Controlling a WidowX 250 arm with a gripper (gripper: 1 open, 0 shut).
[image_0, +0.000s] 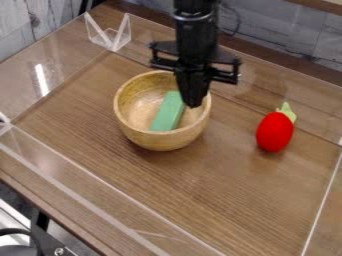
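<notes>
A yellow-tan bowl (135, 128) sits near the middle of the table, with a green oblong object (168, 111) lying inside it. My black gripper (194, 78) hangs above and behind the bowl's right side, with nothing visible held in it. Its fingertips are small and dark, and their exact gap is hard to see.
A red oval object (275, 132) with a pale green item behind it lies on the wooden table (201, 200) to the right. Free table surface surrounds the bowl at left and front. A black cable is at the bottom left.
</notes>
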